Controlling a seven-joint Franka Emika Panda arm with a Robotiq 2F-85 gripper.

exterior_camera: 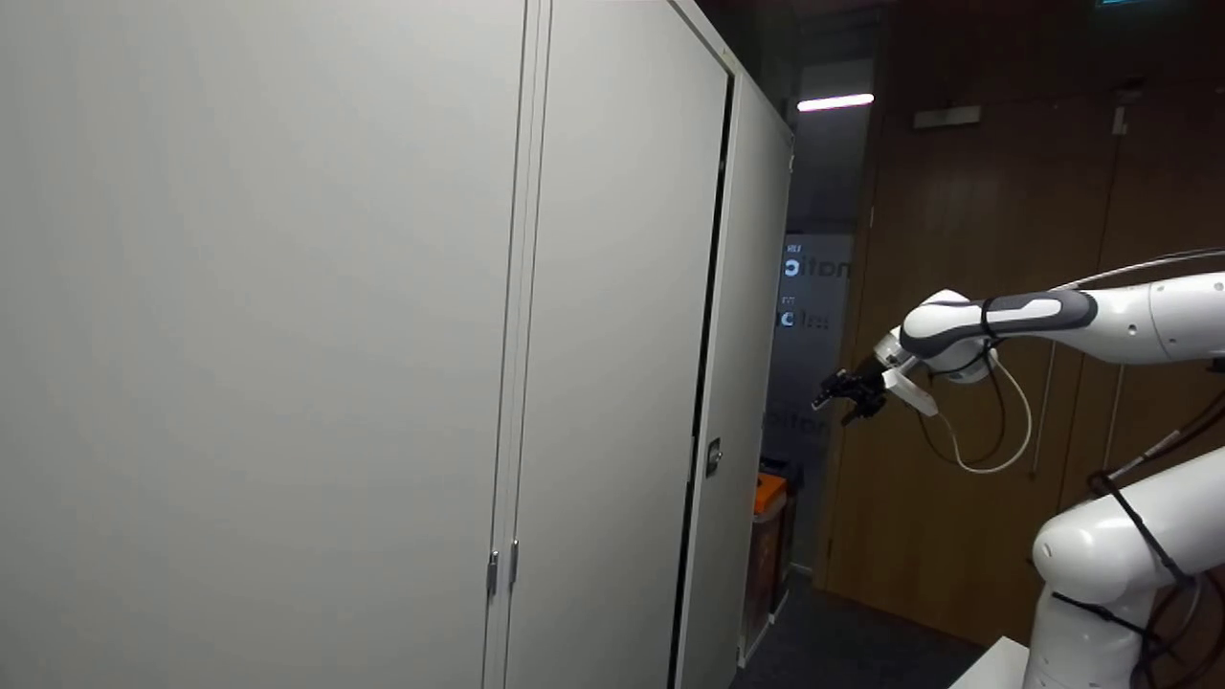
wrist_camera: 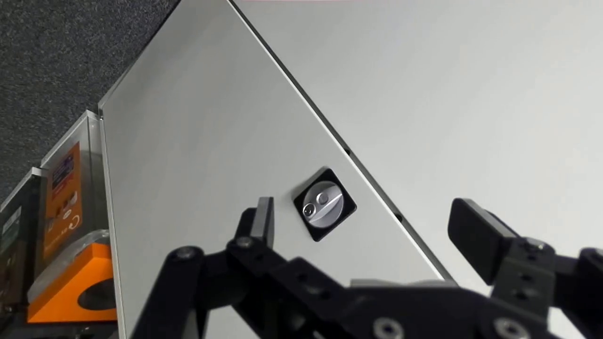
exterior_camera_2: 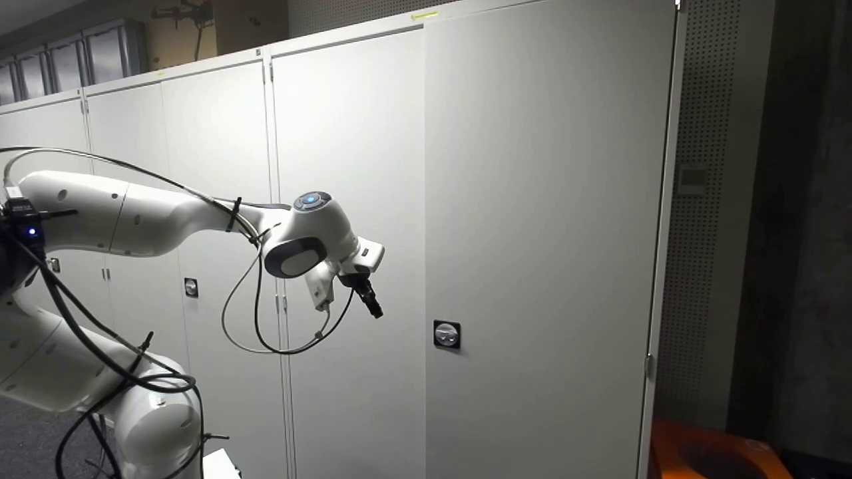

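Observation:
A tall light-grey cabinet shows in all views, its right door [exterior_camera_2: 551, 199] standing slightly out along its edge, with a dark gap beside it. On that door is a round silver turn handle [exterior_camera_2: 447, 334] on a black square plate; the wrist view has the same handle [wrist_camera: 323, 204] near the middle, set diagonally. My gripper is open, its black fingers wide apart with nothing between them. In the first exterior view the gripper [exterior_camera: 832, 409] hangs in the air to the right of the cabinet, tilted toward it and clear of the handle.
An orange-topped bin [wrist_camera: 85, 282] stands on the dark carpet past the cabinet's end. Farther left along the row is another door handle [exterior_camera_2: 191, 287]. Loose cables [exterior_camera_2: 263, 343] loop below the wrist. Air between gripper and cabinet is free.

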